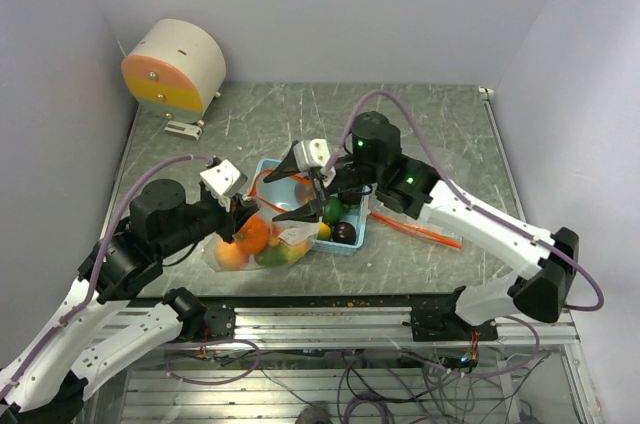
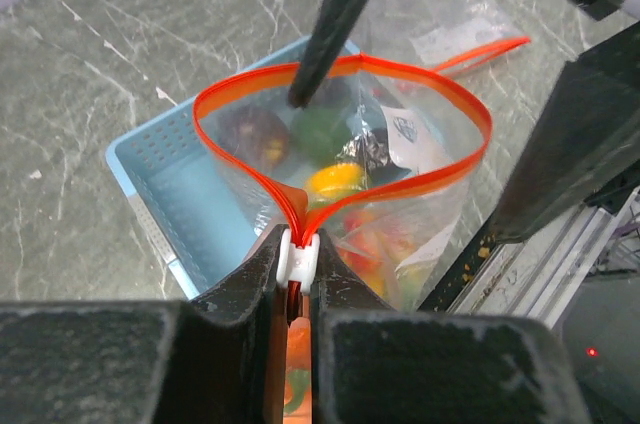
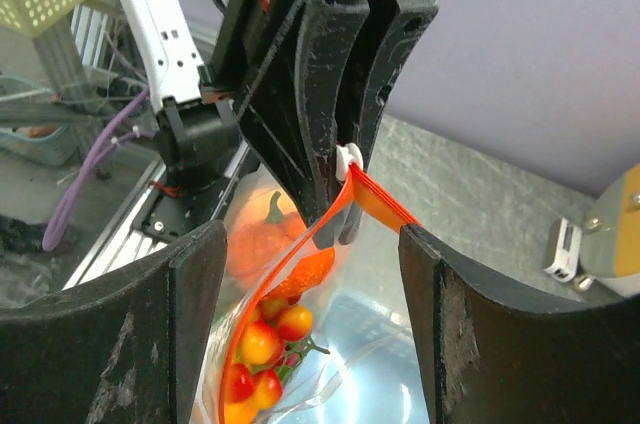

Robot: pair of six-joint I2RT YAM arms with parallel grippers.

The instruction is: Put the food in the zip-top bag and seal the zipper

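The clear zip top bag hangs with its orange-edged mouth wide open, food visible through its sides. My left gripper is shut on one end of the zipper, at the white slider. Inside the bag are an orange pumpkin-like item and several small tomatoes. My right gripper stands open around the bag's mouth, nothing held between its fingers; one finger overlaps the opening in the left wrist view. A blue basket sits behind and below the bag, holding a yellow item and dark produce.
A second bag with an orange zipper lies flat on the right of the grey table. A rounded cream box stands at the back left. Table space at the back is otherwise clear.
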